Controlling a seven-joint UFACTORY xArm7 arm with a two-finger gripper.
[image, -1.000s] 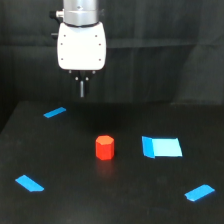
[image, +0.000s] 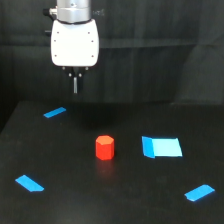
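A red block (image: 104, 148) with a many-sided outline stands alone on the dark table, near the middle of the view. Up at the back left hangs my white arm, its small gripper (image: 75, 86) pointing down, well apart from the block. The fingers appear only as a thin dark line, too small to show whether they are parted or whether anything is between them.
A light blue square (image: 167, 147) with a darker blue strip at its left edge lies to the block's right. Blue tape pieces mark the table at back left (image: 54, 112), front left (image: 29, 184) and front right (image: 199, 192). Around the block the table is clear.
My arm and gripper have shifted a little to the left and slightly higher in the view. The red block, blue square and tape pieces are where they were.
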